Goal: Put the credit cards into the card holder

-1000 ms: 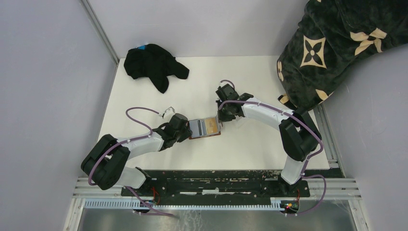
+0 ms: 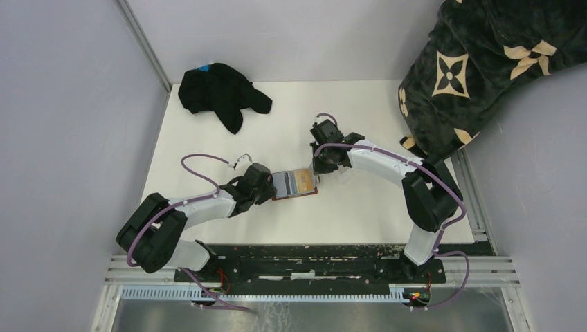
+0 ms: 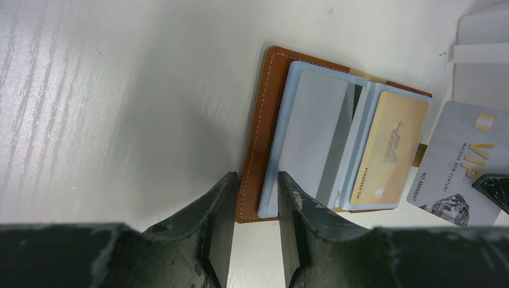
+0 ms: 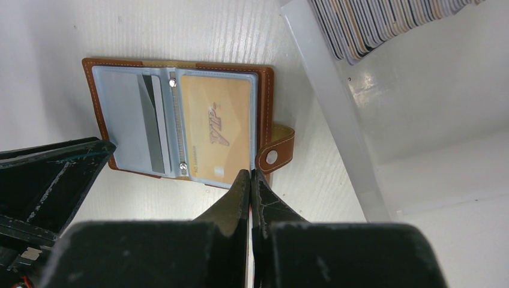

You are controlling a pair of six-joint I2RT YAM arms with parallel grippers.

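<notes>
The brown card holder [image 4: 265, 90] lies unfolded on the white table. A gold VIP card [image 4: 207, 120] sits in its right-hand clear sleeve; the left-hand sleeve [image 4: 123, 114] has a grey strip along its inner side. My left gripper is open at the holder's left end, and the brown edge shows between its parted fingers. Over by the right end, my right gripper is shut on a silver VIP card [image 3: 459, 159]. In the left wrist view this card is tilted and apart from the sleeves; the right wrist view barely shows it, edge-on.
A clear box [image 4: 324, 96] with a stack of many cards [image 4: 372, 24] stands right of the holder, partly hidden by my right arm in the top view. Black cloth [image 2: 221, 93] lies at the back left, and a dark patterned cushion [image 2: 477, 76] leans at the back right.
</notes>
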